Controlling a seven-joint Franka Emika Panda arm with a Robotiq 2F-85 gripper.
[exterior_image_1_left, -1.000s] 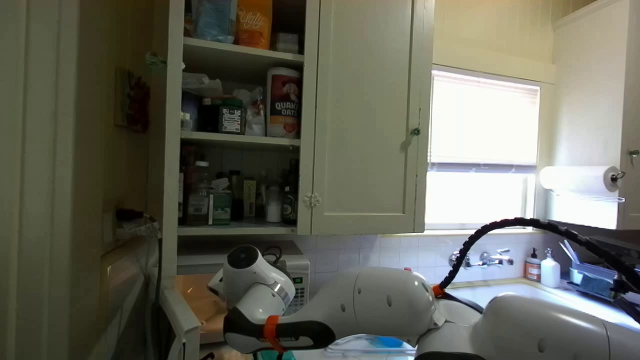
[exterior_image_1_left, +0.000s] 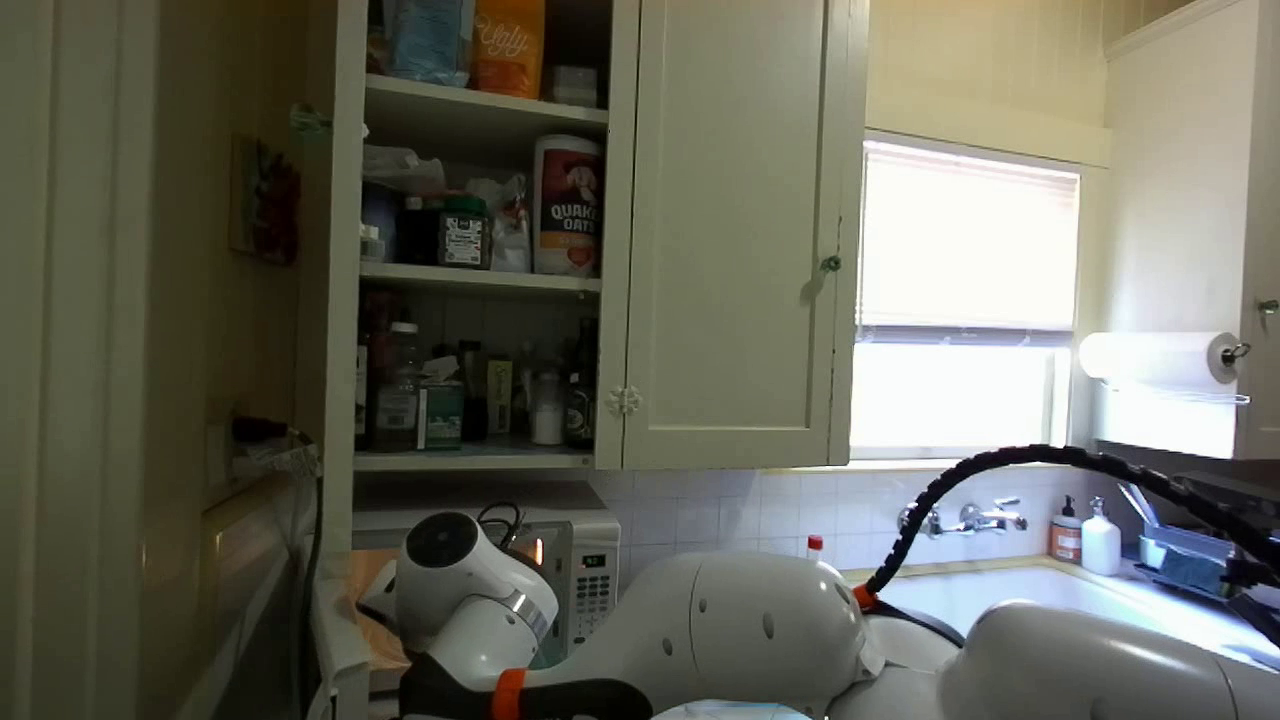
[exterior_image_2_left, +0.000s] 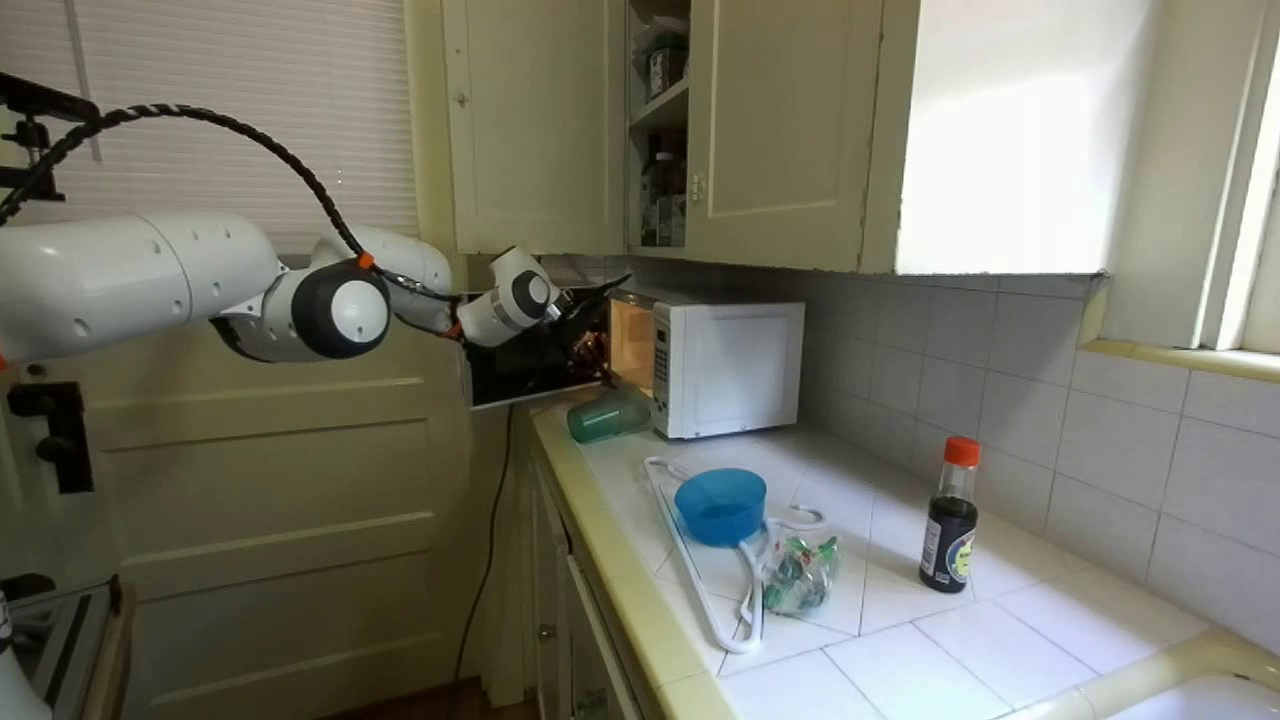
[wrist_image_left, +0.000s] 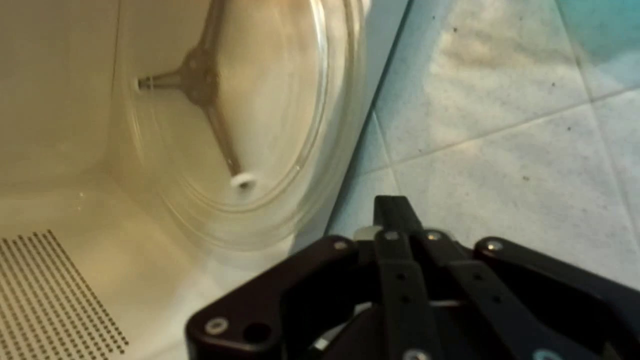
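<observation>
My gripper is shut, its black fingers together with nothing showing between them. In the wrist view it hangs over the white tiled counter, just by the front edge of the open microwave. Inside the microwave (exterior_image_2_left: 734, 366) a glass turntable (wrist_image_left: 264, 198) rests over a dark three-armed support, with nothing on it. The microwave door (exterior_image_2_left: 516, 382) is swung open, and in exterior view 2 my gripper (exterior_image_2_left: 606, 298) is near it, close to the lit cavity. A green cup (exterior_image_2_left: 608, 416) lies on its side on the counter before the microwave.
A blue bowl (exterior_image_2_left: 720, 510), a white hanger-like frame (exterior_image_2_left: 708, 600), a crumpled clear bag (exterior_image_2_left: 801, 576) and a red-capped sauce bottle (exterior_image_2_left: 951, 528) occupy the counter. The upper cabinet (exterior_image_1_left: 480, 282) stands open above. Bare tiles lie between bottle and microwave.
In exterior view 1 the arm's wrist has shifted left and a little lower, toward the microwave door. The open door appears swung farther to the left.
</observation>
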